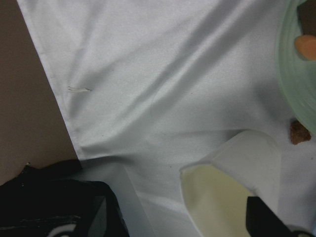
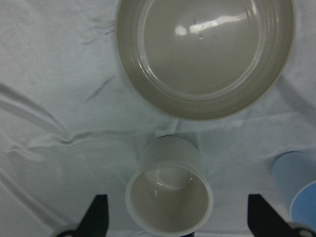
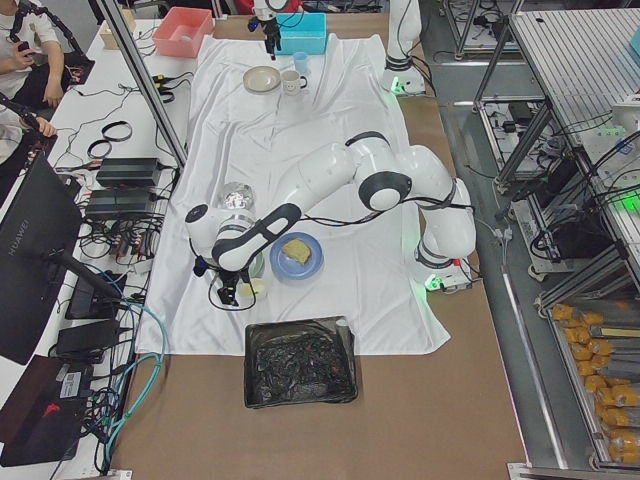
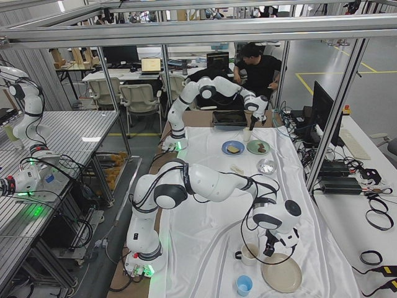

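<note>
My left gripper (image 3: 228,294) stands open above a cream cup (image 1: 219,197), beside a green plate (image 1: 291,74) holding brown and orange food pieces; a small brown piece (image 1: 299,132) lies outside the rim. The blue plate (image 3: 284,262) beside it holds yellow food (image 3: 296,251). My right gripper (image 4: 273,245) is open above a white mug (image 2: 168,197), next to an empty beige plate (image 2: 202,54) and a blue cup (image 2: 296,187).
A black bag-lined bin (image 3: 300,365) sits at the cloth's end. A silver round object (image 4: 265,166) is near the green plate. Blue (image 3: 302,40) and pink (image 3: 182,32) bins stand at the far end. Cables and equipment crowd the side table.
</note>
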